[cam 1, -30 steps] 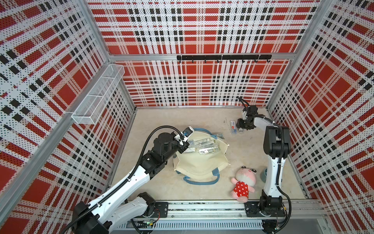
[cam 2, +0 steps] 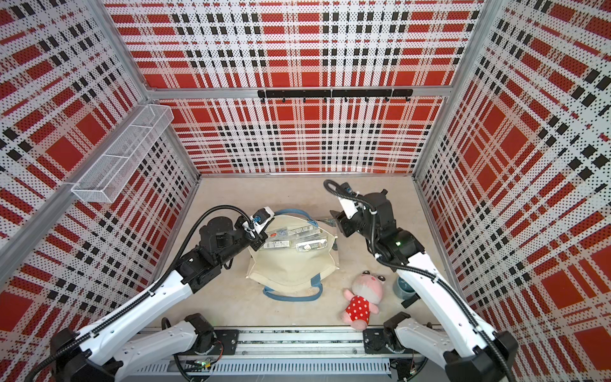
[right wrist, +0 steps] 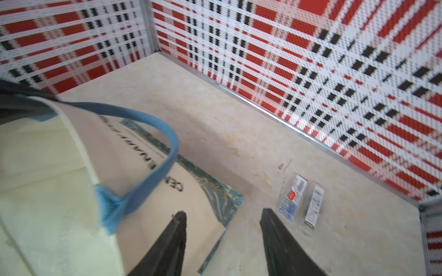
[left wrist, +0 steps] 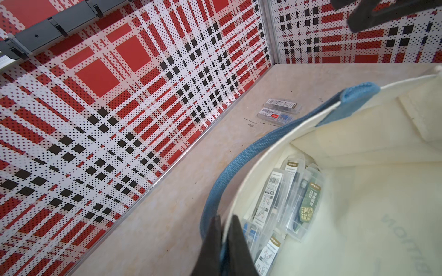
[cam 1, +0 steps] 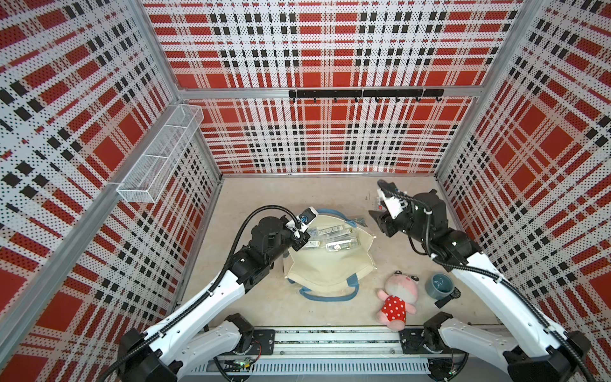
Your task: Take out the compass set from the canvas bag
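Note:
The cream canvas bag (cam 1: 321, 267) with blue handles lies open in the middle of the table. Several clear plastic cases (left wrist: 307, 202) with labels rest inside it; which hold compasses I cannot tell. My left gripper is shut on the bag's rim, holding the edge near its left side. To the right of the bag, above the table, hovers my right gripper, fingers apart with nothing between them. Beyond it, two more clear cases lie side by side on the table, one with a red and blue content (right wrist: 292, 197), the other with a white label (right wrist: 314, 205).
A pink plush toy (cam 1: 396, 299) in a red dotted dress lies at front right. Beside it stand a blue-grey cup (cam 1: 438, 286) and a black strap-like item (cam 1: 448, 298). A white wire basket (cam 1: 162, 152) hangs on the left wall. Back left table is clear.
My right arm has swung left from beside the two loose cases at the back right towards the bag, its gripper raised. The left arm and bag have stayed still.

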